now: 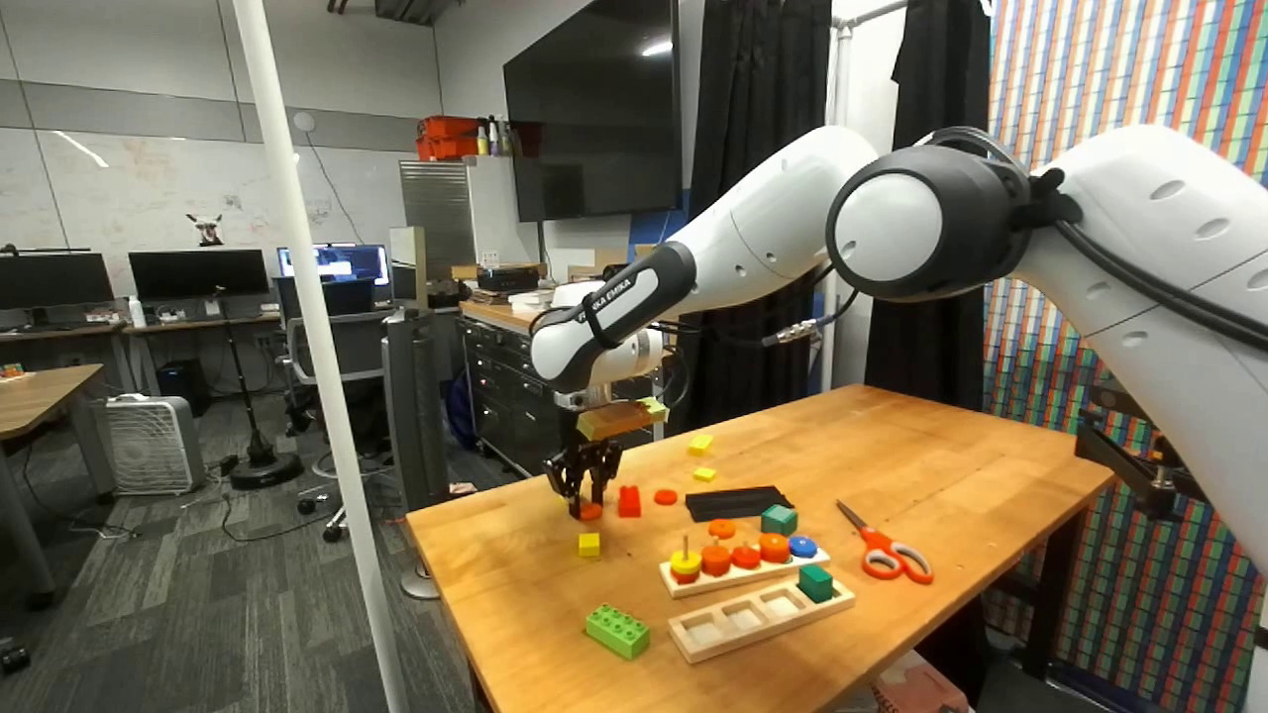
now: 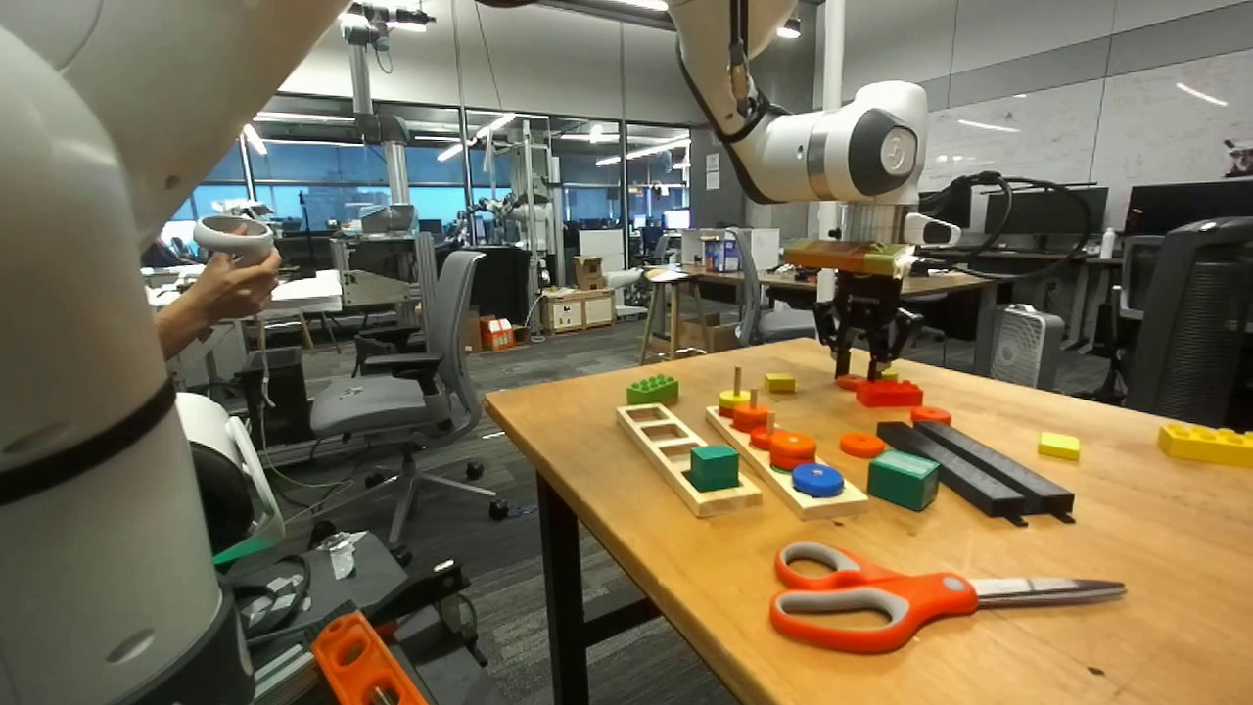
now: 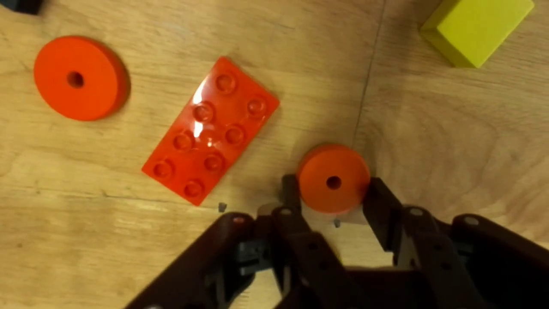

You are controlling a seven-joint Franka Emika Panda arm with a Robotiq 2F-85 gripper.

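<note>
An orange disc (image 3: 333, 181) with a small hole in its middle is between my gripper's two black fingertips in the wrist view. My gripper is shut on it, one finger at each side. From the first exterior view, the gripper (image 1: 582, 505) points down near the table's far left part, with the disc (image 1: 589, 512) low between the fingers. Whether the disc touches the wood cannot be told. In the second exterior view the gripper (image 2: 860, 366) partly covers the disc (image 2: 848, 382), behind the red brick.
Close by lie a red studded brick (image 3: 211, 131), another orange disc (image 3: 79, 78) and a yellow block (image 3: 478, 28). A peg board (image 1: 749, 570) with coloured rings, a slotted tray (image 1: 761, 620), black bars (image 1: 737, 503) and scissors (image 1: 892, 553) occupy the middle. The table's far right end is clear in the first exterior view.
</note>
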